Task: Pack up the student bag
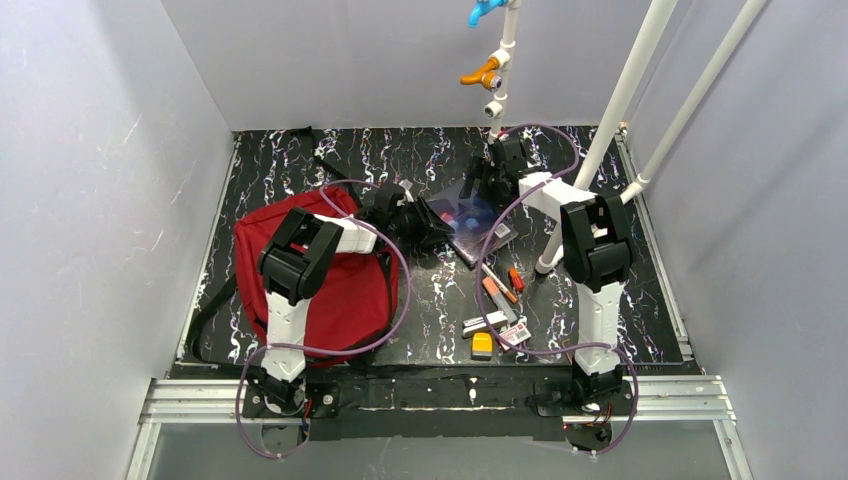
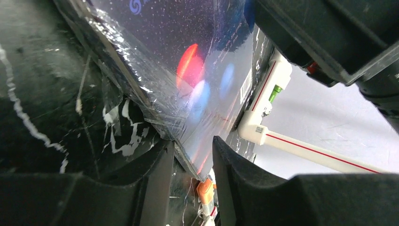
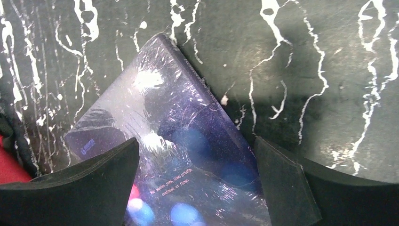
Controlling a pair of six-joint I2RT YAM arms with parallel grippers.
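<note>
A dark blue plastic-wrapped book (image 1: 485,222) lies slanted on the marble-patterned surface in the top view. At its left edge my left gripper (image 1: 446,232) is shut on it; the left wrist view shows the book (image 2: 155,52) running down between the two fingertips. My right gripper (image 1: 473,180) is at the book's far end. In the right wrist view that gripper stands open, its fingers spread across the book (image 3: 174,117) below; whether they touch it I cannot tell. The red bag (image 1: 345,300) lies open-looking at the left, partly under my left arm.
Nearer the front lie an orange-and-grey item (image 1: 499,298), a red item (image 1: 516,280), a white-and-black item (image 1: 485,323), a labelled pack (image 1: 514,335) and a yellow item (image 1: 481,346). White pipes (image 1: 610,110) stand at the right. Bare surface separates bag and small items.
</note>
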